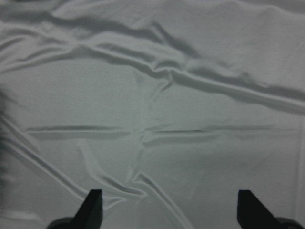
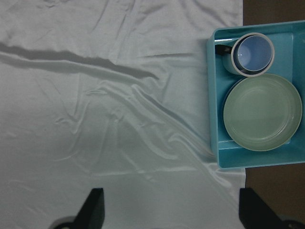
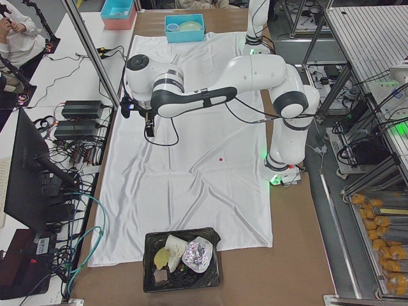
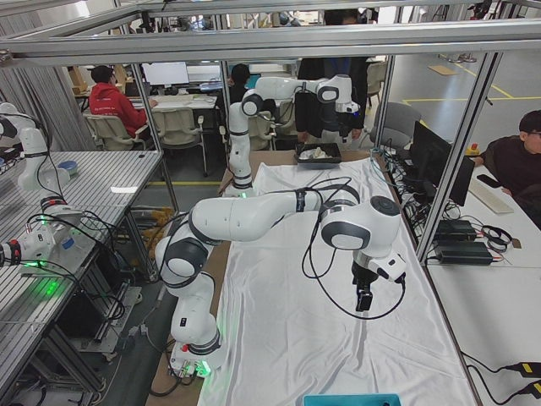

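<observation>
A white cloth (image 3: pixel 185 185) covers the table. My two arms hold their grippers above it. The left wrist view shows only wrinkled cloth between the open fingers of one gripper. In the right wrist view the other gripper is also open, over bare cloth, with a teal bin (image 2: pixel 213 143) to its upper right. The bin holds a mug (image 2: pixel 253 53) with a blue inside and green plates (image 2: pixel 262 112). A black tray (image 3: pixel 150 261) at the cloth's near end in the camera left view holds foil, yellow and pale crumpled items.
The middle of the cloth is clear apart from a small red spot (image 3: pixel 220 159). Metal posts, a monitor (image 3: pixel 29 178) and cabled black boxes (image 3: pixel 80 118) line one side; a metal table (image 4: pixel 93 178) stands on the other.
</observation>
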